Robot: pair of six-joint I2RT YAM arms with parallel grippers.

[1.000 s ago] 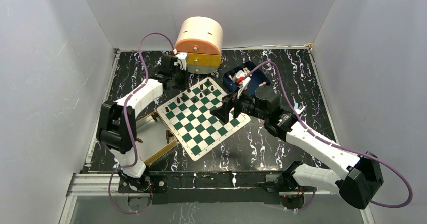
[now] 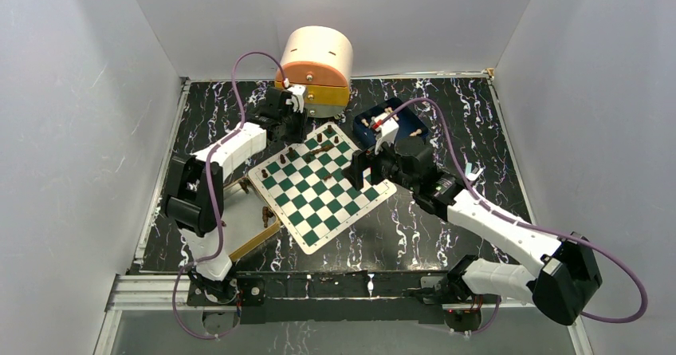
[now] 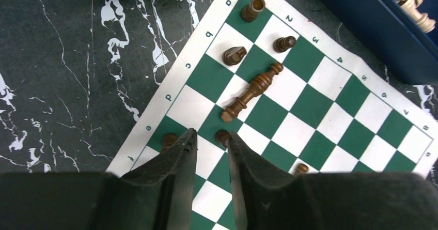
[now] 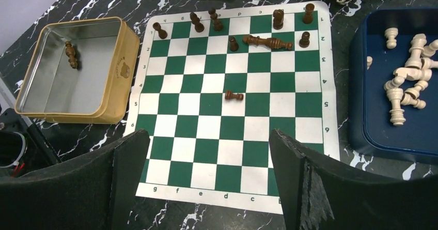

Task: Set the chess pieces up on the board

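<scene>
A tall brown piece (image 3: pixel 253 92) lies on its side across the squares near the a–c edge of the green-and-white board (image 4: pixel 206 124). A brown pawn (image 4: pixel 234 95) lies on its side near the board's middle. Another pawn stands upright, seen by the right fingertip in the left wrist view. A rook (image 3: pixel 253 9), a knight (image 3: pixel 234 55), a corner pawn (image 3: pixel 284 44) and several other brown pieces stand near that edge. My left gripper is slightly open above the board, nothing between its fingers. My right gripper is wide open and empty.
A gold-rimmed tray (image 4: pixel 122 67) with brown pieces stands at the left. The blue box (image 4: pixel 357 111) of cream pieces stands at the right. A toy chest (image 2: pixel 319 56) is behind the board. Most of the board's other half is clear.
The tall piece was not lying there a second ago. It dropped from my left gripper and came down on its side on the green-and-white board. Two pawns were knocked from their squares; one lies mid-board, the other is out of sight. The right gripper has shifted.
</scene>
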